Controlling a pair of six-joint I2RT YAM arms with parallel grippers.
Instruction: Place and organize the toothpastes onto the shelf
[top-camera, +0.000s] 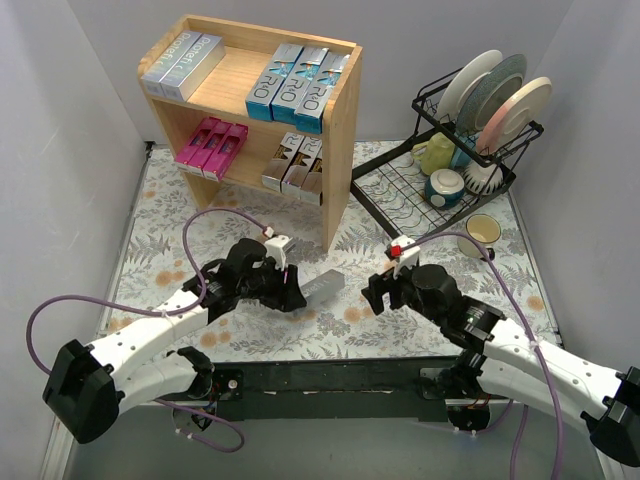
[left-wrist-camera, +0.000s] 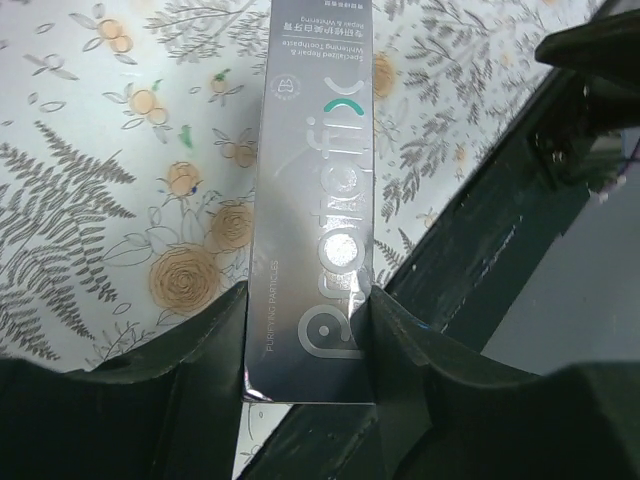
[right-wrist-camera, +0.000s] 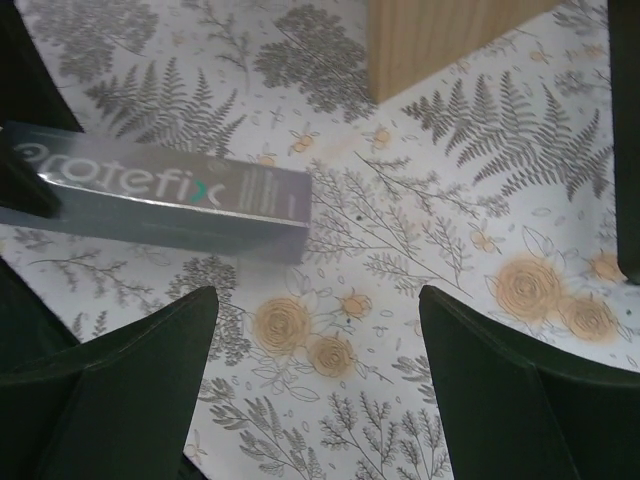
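A silver-grey Protefix toothpaste box (left-wrist-camera: 315, 180) is pinched near one end by my left gripper (top-camera: 293, 293), which is shut on it. In the top view the box (top-camera: 322, 288) points away from that gripper toward my right arm. My right gripper (top-camera: 374, 295) is part open and empty, a short way from the box's free end. The right wrist view shows the box (right-wrist-camera: 180, 190) up and left of the open right fingers (right-wrist-camera: 510, 390). The wooden shelf (top-camera: 341, 150) bears two grey boxes (top-camera: 184, 66) and several blue boxes (top-camera: 292, 85) on top, with magenta boxes (top-camera: 211, 148) and brown boxes (top-camera: 296, 166) below.
A black dish rack (top-camera: 400, 225) with plates and cups stands at the back right, a cream mug (top-camera: 481, 233) before it. Purple cables loop over both arms. The patterned table (top-camera: 330, 335) is clear in the front middle. On the upper shelf, bare wood (top-camera: 235, 80) shows between the grey and blue boxes.
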